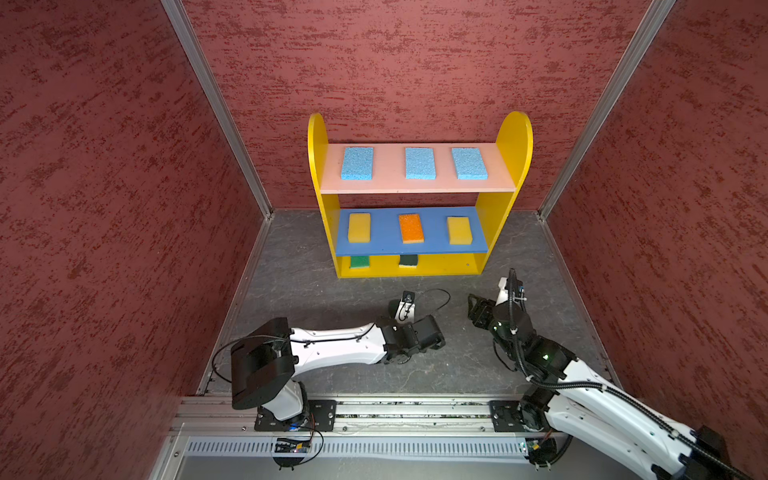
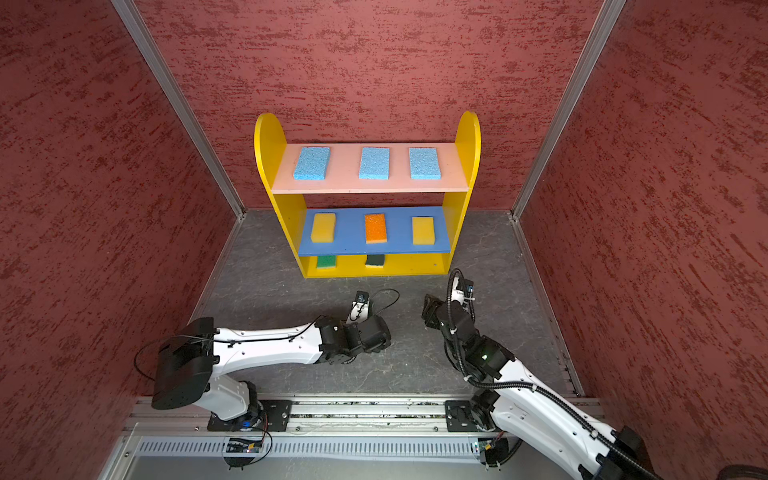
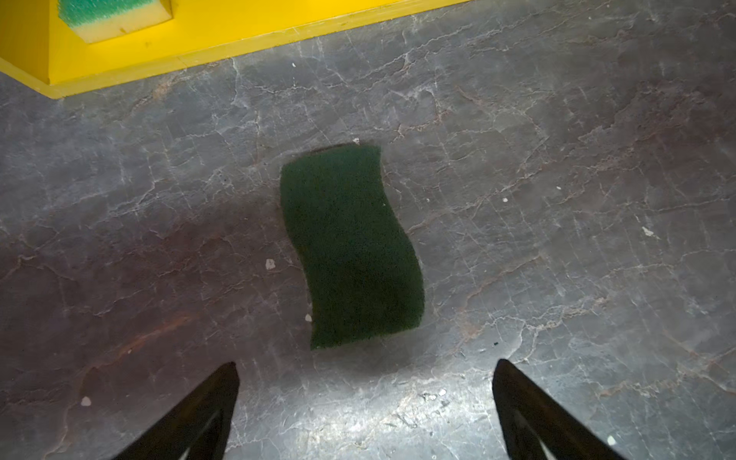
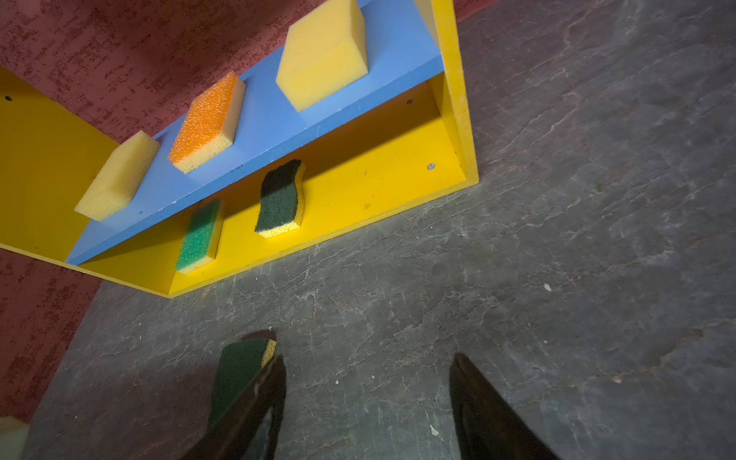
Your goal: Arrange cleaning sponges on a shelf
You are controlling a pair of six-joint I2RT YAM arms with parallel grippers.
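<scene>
A dark green wavy sponge (image 3: 351, 243) lies on the floor beneath my open, empty left gripper. My right gripper is beside it, fingers apart, nothing between them. The shelf's pink top board (image 1: 388, 168) holds several blue sponges (image 1: 420, 163); the blue middle board (image 1: 376, 248) holds two yellow sponges (image 4: 318, 53) and an orange sponge (image 4: 201, 122) between them. On the yellow bottom board (image 4: 368, 191) lie a green sponge (image 4: 195, 237) and a dark wavy sponge (image 4: 277, 195), with empty space to their right.
Grey floor (image 4: 575, 268) is clear right of the shelf. Red walls (image 2: 624, 200) enclose the back and sides. Both arms stand along the front rail.
</scene>
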